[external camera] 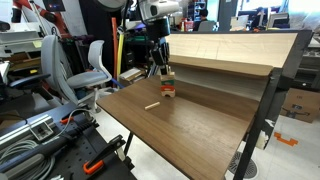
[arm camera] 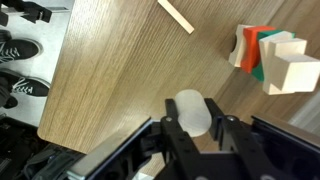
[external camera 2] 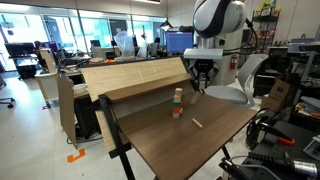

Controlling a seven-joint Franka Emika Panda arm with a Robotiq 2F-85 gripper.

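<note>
In the wrist view my gripper is shut on a small white rounded object (arm camera: 193,111), held between the fingertips. Beyond it, toward the upper right, stands a stack of blocks (arm camera: 276,60) in cream, white, green and orange-red. Seen from outside, this upright stack (external camera: 168,84) rests on the wooden table, my gripper (external camera: 161,70) close by at about its top height. The second exterior view shows the stack (external camera 2: 177,103) too, with the arm to its right; the held object is too small to make out there.
A thin light stick (arm camera: 175,15) lies on the table, apart from the stack. Along the back runs a raised wooden shelf (external camera: 220,48). Bare tabletop (external camera: 200,125) stretches in front and to the right of the stack in exterior view 1.
</note>
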